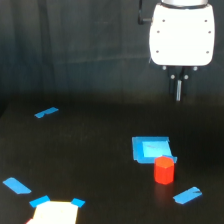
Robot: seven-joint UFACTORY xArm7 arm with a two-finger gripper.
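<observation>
My gripper [179, 94] hangs at the upper right, below a white arm section, well above the table. Its thin metal fingers show as one narrow strip, so their opening cannot be made out; nothing is visible at their tips. On the dark table stands a small red object [164, 171], apart from the gripper. Just behind it lies a blue square [138, 146] with a lighter patch [154, 149] in its middle; the red object hides part of its near edge.
A pale block-like thing [55, 213] with blue tape [40, 201] at its corners is cut off by the bottom edge. Blue tape strips mark the table at far left [46, 112], near left [16, 186] and near right [187, 195]. The table's middle left is clear.
</observation>
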